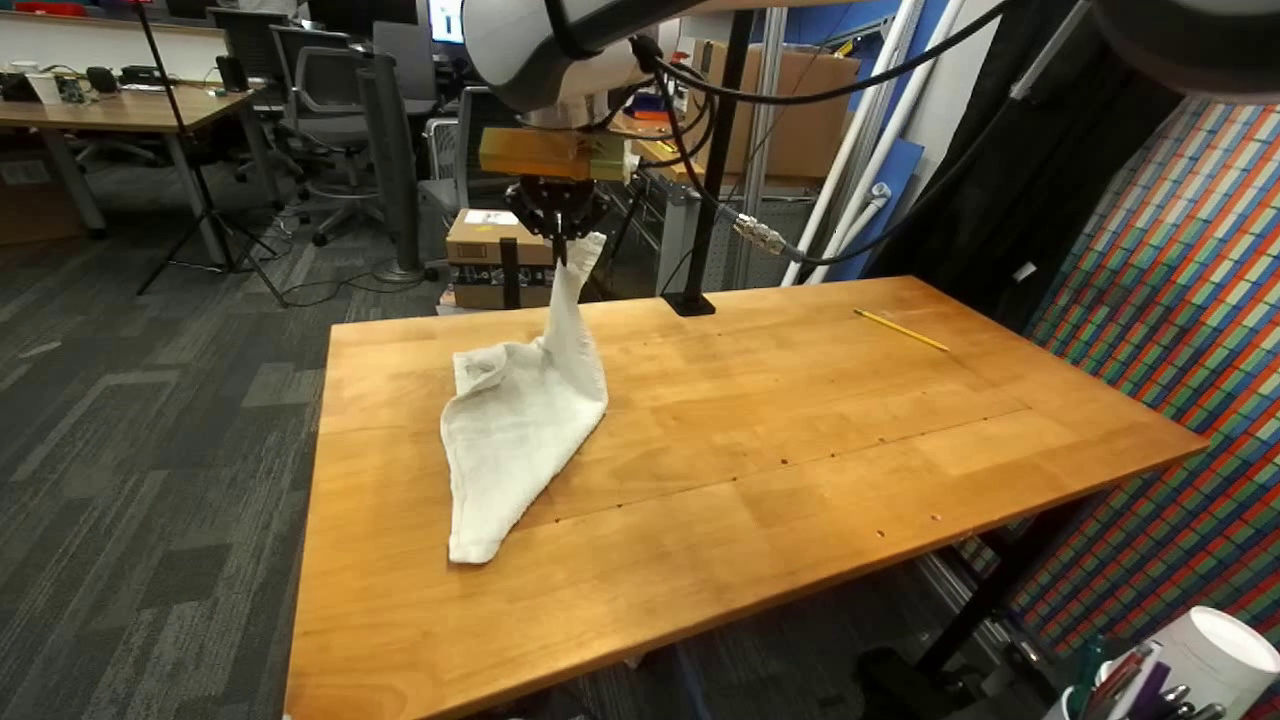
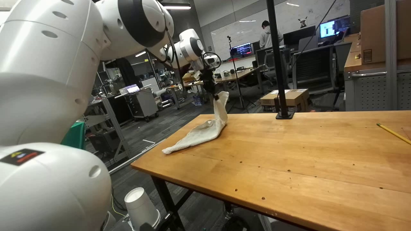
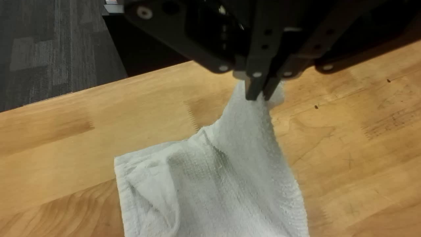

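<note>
A white towel (image 1: 522,426) lies near the left end of the wooden table, one corner drawn up off the surface. My gripper (image 1: 560,254) is above the table's back part, shut on that raised corner. In the wrist view the fingertips of the gripper pinch the towel (image 3: 236,170), and a small flap sticks out behind them. A fold shows along the towel's left edge there. From the other side, the lifted part of the towel (image 2: 220,109) rises from the table to the gripper (image 2: 215,97), while the remainder rests flat.
The wooden table (image 1: 744,444) is mostly clear through its middle and right. A yellow pencil (image 1: 902,330) lies toward the back right. A black post (image 1: 692,300) stands on the back edge, right of the gripper. Cardboard boxes (image 1: 480,254) sit behind the table.
</note>
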